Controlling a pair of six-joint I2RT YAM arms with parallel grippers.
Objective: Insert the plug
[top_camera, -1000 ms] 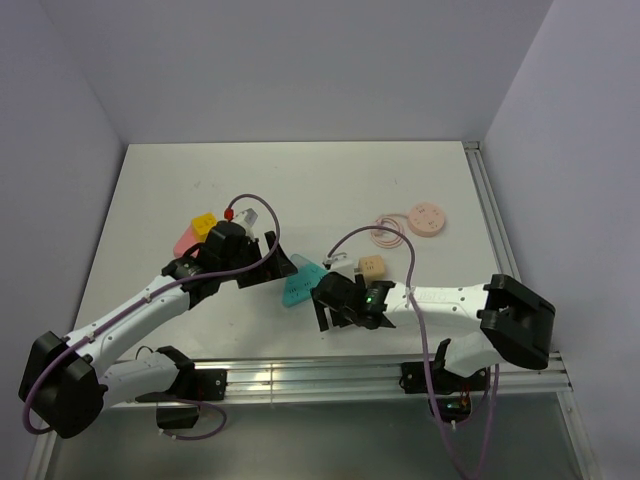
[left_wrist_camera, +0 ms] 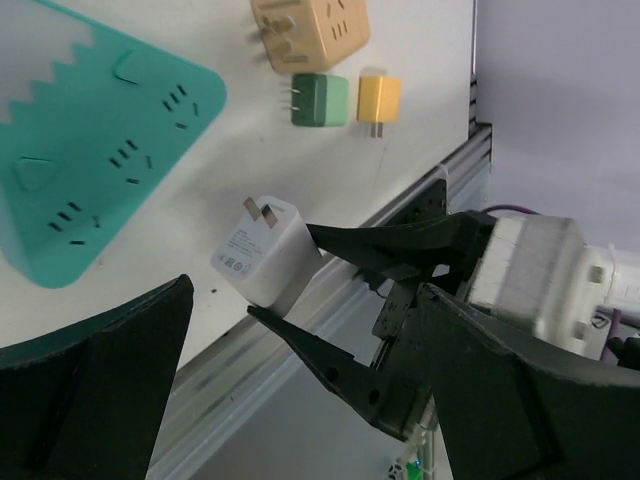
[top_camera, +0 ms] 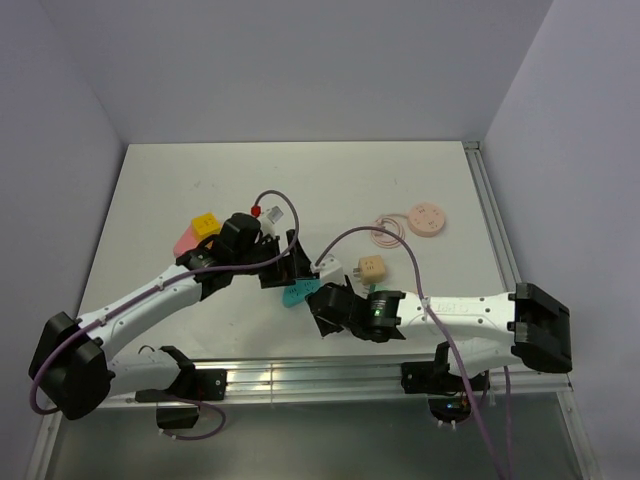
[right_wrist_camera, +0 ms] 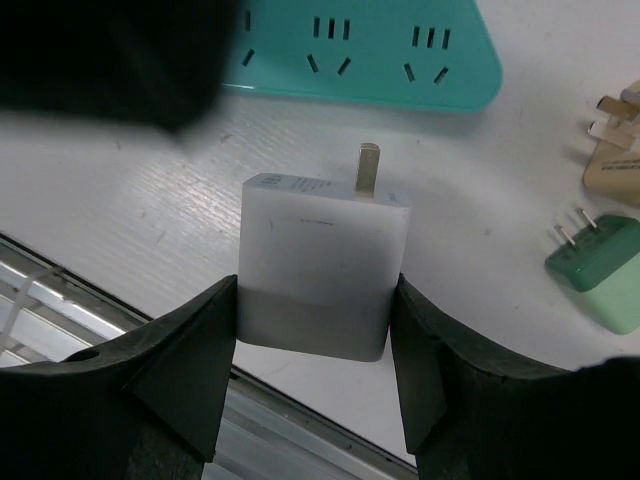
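Note:
My right gripper is shut on a white plug (right_wrist_camera: 320,250), its metal prong pointing up. In the left wrist view that plug (left_wrist_camera: 267,250) and the right gripper's fingers show beside the teal power strip (left_wrist_camera: 120,150), slightly apart from it. The strip (right_wrist_camera: 370,55) spans the top of the right wrist view, its sockets facing up. My left gripper (top_camera: 294,258) stands open above the strip in the top view; its two dark fingers frame the bottom of the left wrist view, with nothing held.
A beige adapter (top_camera: 370,268), a green plug (left_wrist_camera: 318,100) and a yellow plug (left_wrist_camera: 378,97) lie to the right. A pink coiled cord with round block (top_camera: 426,219) lies farther back; yellow (top_camera: 205,225) and pink pieces lie left. The back table is otherwise clear.
My left gripper has moved right, toward the strip and the other gripper. The right gripper has risen or shifted slightly with the white plug, its arm swung a little outward.

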